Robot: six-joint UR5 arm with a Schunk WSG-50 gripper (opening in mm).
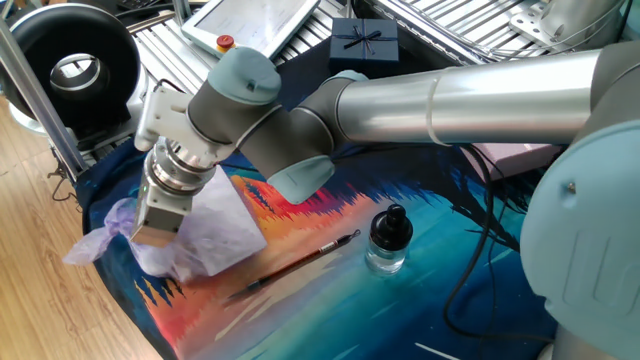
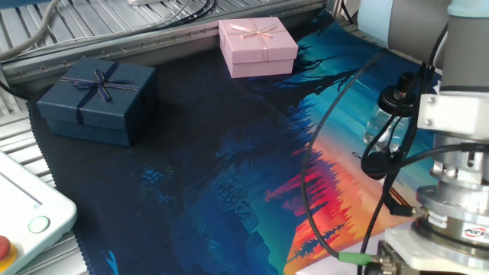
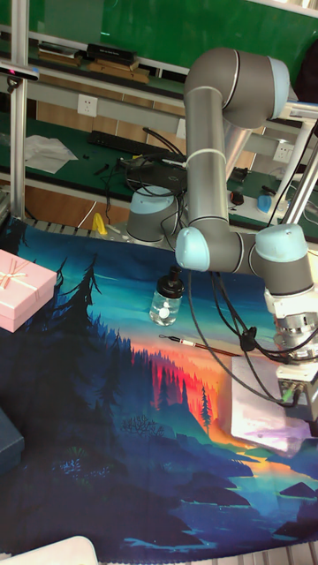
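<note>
A pale lilac wrapped package point(image 1: 228, 232), with a ruffled bunch of thin wrapping point(image 1: 98, 240) on its left, sits at the left end of the printed cloth. Right over the bunched side is my gripper point(image 1: 158, 236), its boxy body hiding the spot where it meets the wrapping. No fingers can be made out, so whether the gripper is open or shut does not show. In the third exterior view the package point(image 3: 256, 400) appears beneath the wrist at the right, partly covered by cables.
A dropper bottle point(image 1: 389, 240) and a thin brush point(image 1: 295, 267) are right of the package. A navy gift box point(image 2: 98, 99) and a pink gift box point(image 2: 258, 47) stand along the far side. Dark cloth point(image 2: 206, 137) lies clear in front of them. Loose cables hang from the arm.
</note>
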